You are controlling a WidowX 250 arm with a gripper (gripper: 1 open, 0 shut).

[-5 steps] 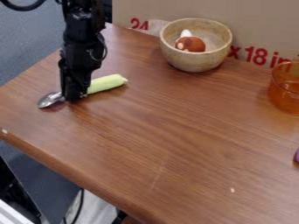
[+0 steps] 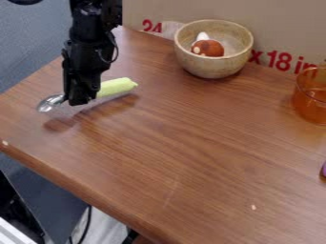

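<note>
My black gripper (image 2: 79,93) is at the left side of the wooden table (image 2: 178,172), low over a metal spoon (image 2: 52,102) that is tilted slightly off the surface, its handle running into the fingers; the gripper appears shut on it. The spoon's handle is pale yellow-green, partly hidden by the gripper.
A beige bowl (image 2: 200,59) at the back holds a brown round item and a white one. An orange translucent container (image 2: 310,100) stands at the right edge, a purple item (image 2: 322,170) below it. The table's middle is clear. Cardboard backs the table.
The gripper and spoon have risen slightly and shifted a little left since a second ago.
</note>
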